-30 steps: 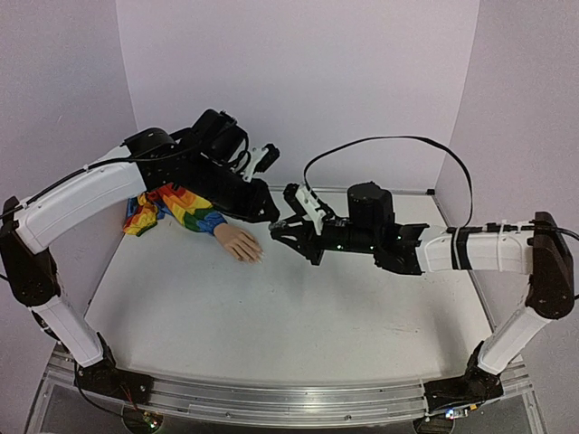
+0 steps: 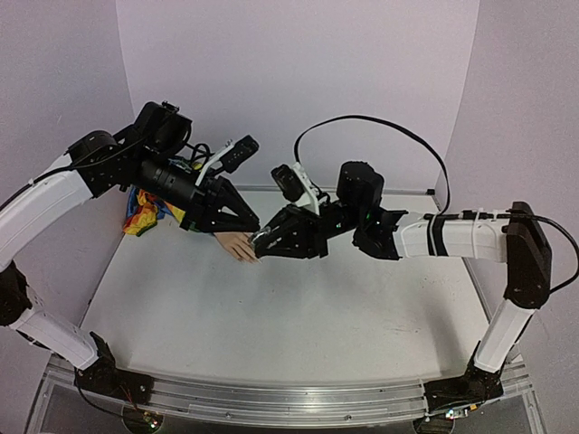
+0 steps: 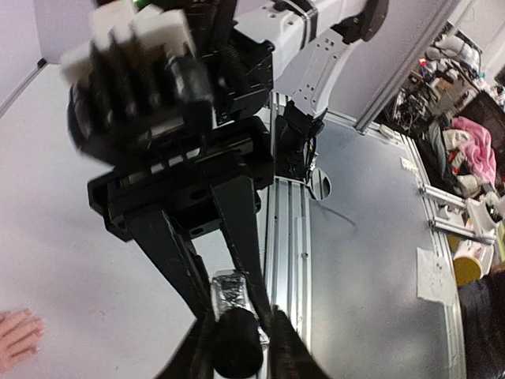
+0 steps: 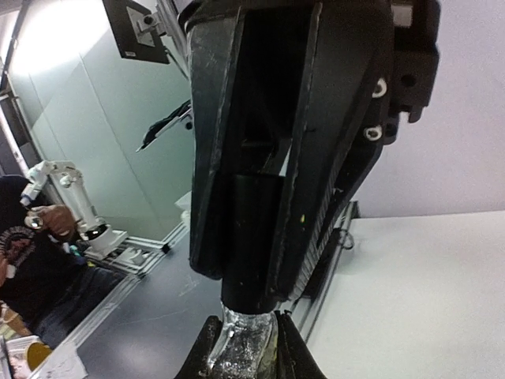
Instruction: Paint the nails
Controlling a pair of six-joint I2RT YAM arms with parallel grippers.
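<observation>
A clear nail polish bottle (image 4: 246,343) with a tall black cap (image 4: 251,245) stands between the two grippers. My right gripper is shut on the glass bottle; in the left wrist view the bottle (image 3: 229,290) shows between its fingers. The fingers of my left gripper lie on both sides of the cap (image 3: 237,347); whether they press on it is unclear. From the top, the left gripper (image 2: 253,224) and right gripper (image 2: 262,244) nearly meet, hiding most of the bottle. A model hand (image 2: 237,245) lies palm down beneath them.
A rainbow-coloured sleeve (image 2: 145,214) covers the hand's arm, partly behind my left arm. The white table (image 2: 271,316) is bare in front and on the right. A black cable loops above my right arm.
Both grippers have shifted left in the top view. The left gripper has also come down slightly, covering part of the model hand.
</observation>
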